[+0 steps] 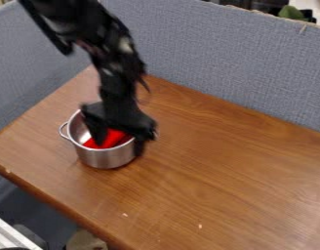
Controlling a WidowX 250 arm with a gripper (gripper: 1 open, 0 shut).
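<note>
A steel pot (pixel 100 156) with loop handles stands on the wooden table at the left. A red object (pixel 108 141) lies inside it. My black gripper (pixel 116 130) is down over the pot, blurred, its fingertips at or inside the rim around the red object, which it partly hides. Whether it touches the object cannot be told; the detail of the fingers is too blurred to read.
The wooden table (pixel 228 176) is clear to the right and front. Grey padded walls (pixel 215 49) border it at the back and left.
</note>
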